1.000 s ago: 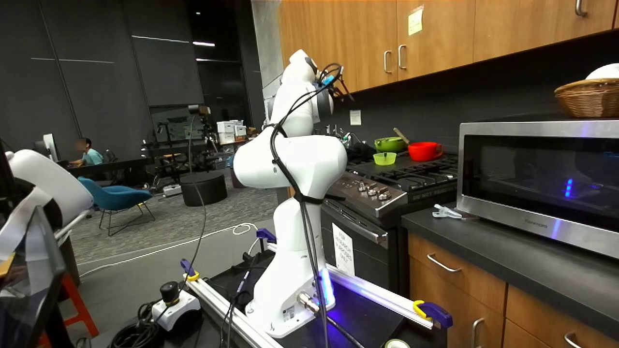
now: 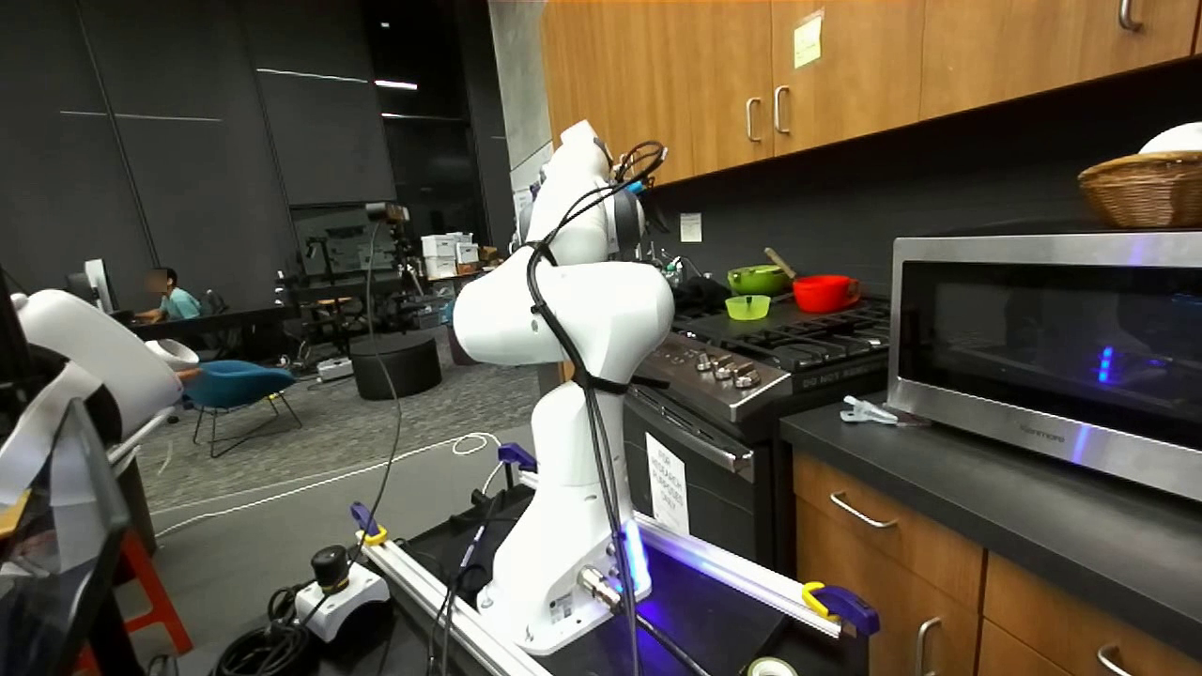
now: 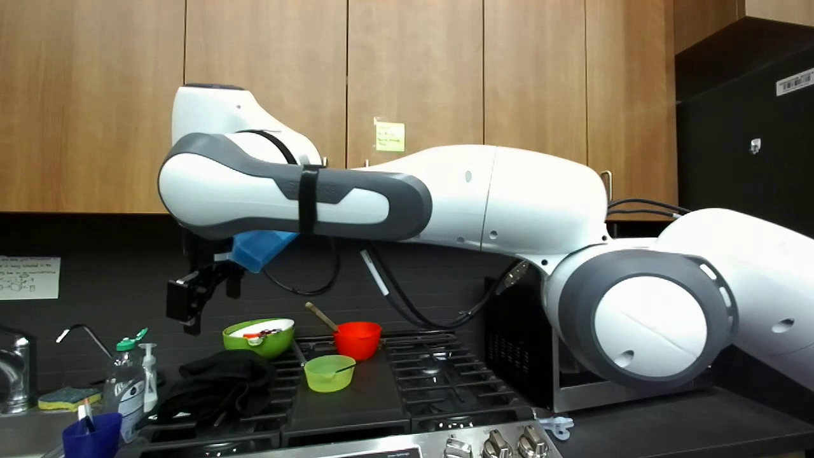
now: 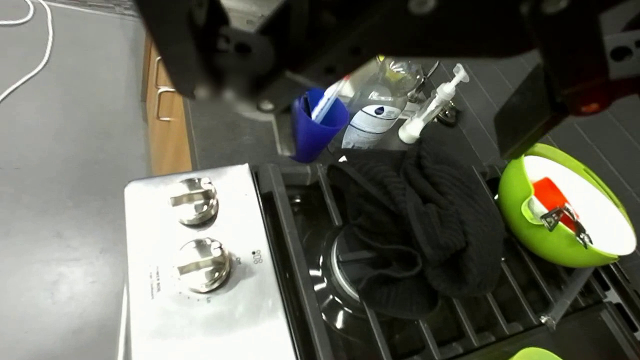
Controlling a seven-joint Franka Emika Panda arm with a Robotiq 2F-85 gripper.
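My gripper (image 3: 212,312) hangs high above the left side of the stove, fingers apart and empty. The wrist view shows its dark fingers spread wide at the top, the right-hand finger pad (image 4: 525,114) clear of everything. Below lies a crumpled black cloth (image 4: 420,228) on the burner grate. To the cloth's right sits a green bowl (image 4: 540,228), white inside, holding a red item and metal utensils. A light green bowl (image 3: 329,373) and a red pot (image 3: 357,340) rest farther along the stove. The hand is largely hidden behind the arm in exterior view 1.
A blue cup (image 4: 318,123) with pens, a clear soap bottle (image 4: 375,111) and a white pump bottle (image 4: 429,111) stand beside the stove. Wooden cupboards (image 3: 416,84) hang close behind the raised arm. A microwave (image 2: 1048,349) occupies the right counter.
The upper arm end and hand have dropped slightly, and the gripper has turned so its fingers no longer show at the right in exterior view 1. A pale shape has appeared before the blue chair.
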